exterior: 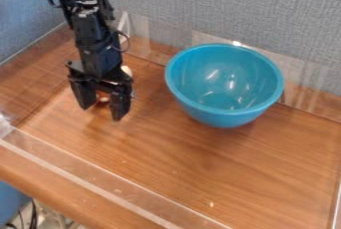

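My black gripper (102,98) is low over the wooden table (186,173) on the left, fingers apart and open. A small reddish-orange object, mostly hidden, sits between or just behind the fingers. A white item behind the gripper is largely covered by it. A large turquoise bowl (224,84) stands to the right.
A grey padded wall (233,9) runs along the back and a blue one on the left. The front and right of the table are otherwise clear. Cables hang below the front edge at lower left.
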